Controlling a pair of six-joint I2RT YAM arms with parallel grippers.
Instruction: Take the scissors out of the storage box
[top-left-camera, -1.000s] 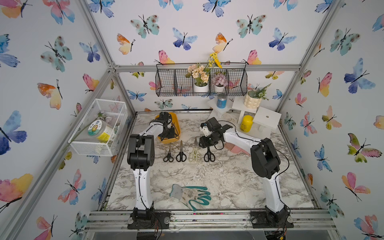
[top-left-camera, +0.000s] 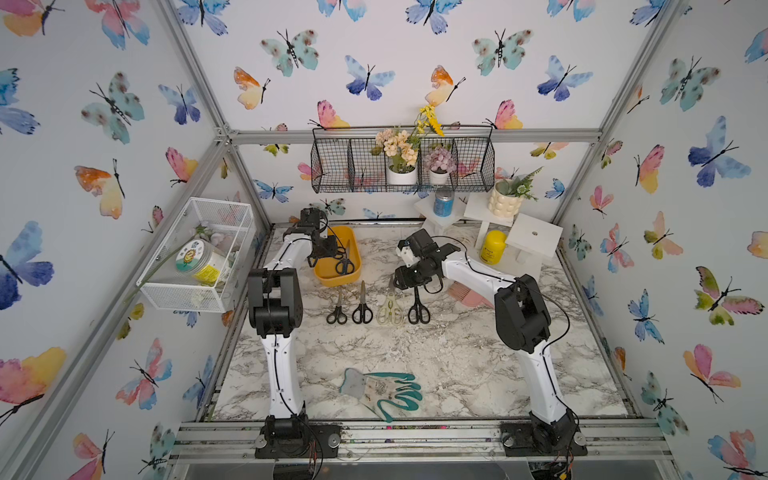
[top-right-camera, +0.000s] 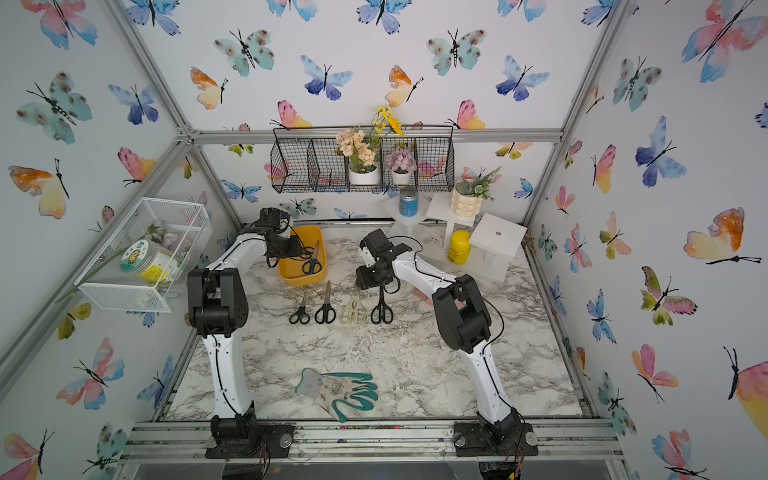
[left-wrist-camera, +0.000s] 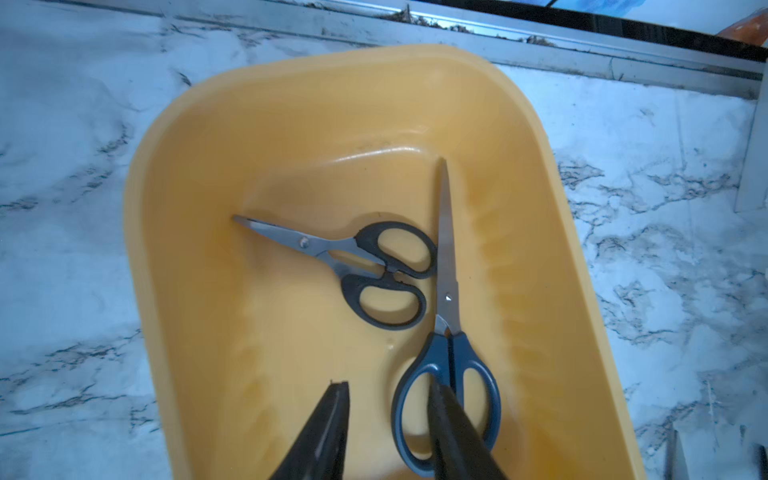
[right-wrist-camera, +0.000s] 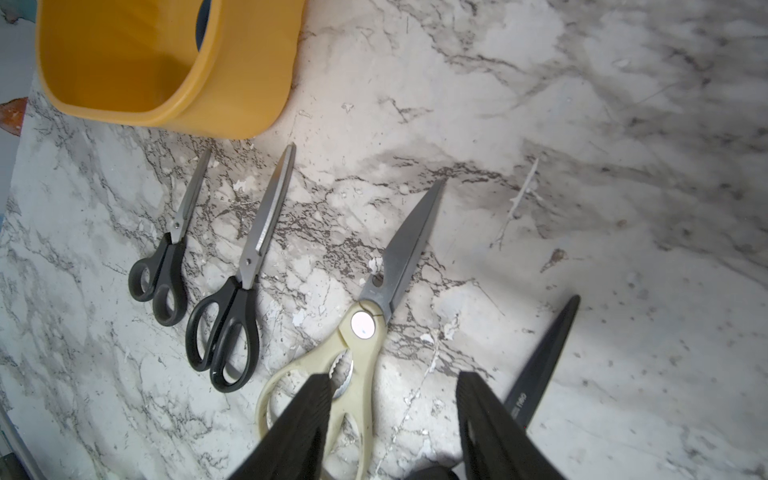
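Two scissors lie in the yellow box: a small black-handled pair and a longer blue-handled pair. Over the box, my left gripper is open with no scissors held; one finger overlaps the blue handles in its wrist view. On the table in the right wrist view lie a small black pair, a larger black pair, a cream-handled pair and a black-bladed pair. My right gripper stands open above the last two, its fingers apart; the black-bladed pair's handles are partly cut off.
A work glove lies at the front of the table. White stands with a yellow canister occupy the back right. A white wire basket hangs on the left. The front right of the table is bare.
The left arm has shifted left and back over the box, uncovering the blue-handled scissors. My right gripper has drawn back slightly from the black scissors, which have stayed where they were on the table.
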